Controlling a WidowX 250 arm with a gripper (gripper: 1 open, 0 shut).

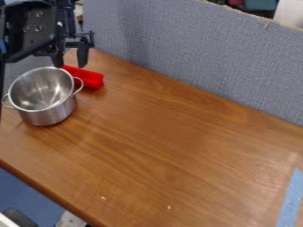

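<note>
My gripper (pixel 69 55) is at the upper left of the camera view, dark, with its fingers pointing down above a red object (pixel 88 77). Its fingers look apart, and I see nothing held between them. The red object lies on the wooden table just behind and right of a steel pot (pixel 42 105) with two side handles, which stands at the table's left.
The wooden table (pixel 178 142) is clear across its middle and right. A grey padded wall (pixel 201 53) runs along the back. A light blue strip (pixel 289 199) lies at the right, and the table's edge runs along the lower left.
</note>
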